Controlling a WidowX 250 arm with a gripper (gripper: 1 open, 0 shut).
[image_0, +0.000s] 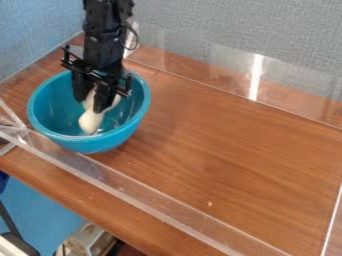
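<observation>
My black gripper (96, 84) reaches down into a blue bowl (118, 134) at the left of the wooden table, shut on a pale, elongated object (91, 119) that stands tilted inside the bowl. The fingers partly hide that object's upper part, and what it is exactly cannot be told.
The wooden table (234, 160) is bare to the right of the bowl. Clear low walls (267, 93) run along the back and the front. A grey textured wall stands behind, and some hardware (83, 243) sits below the front left edge.
</observation>
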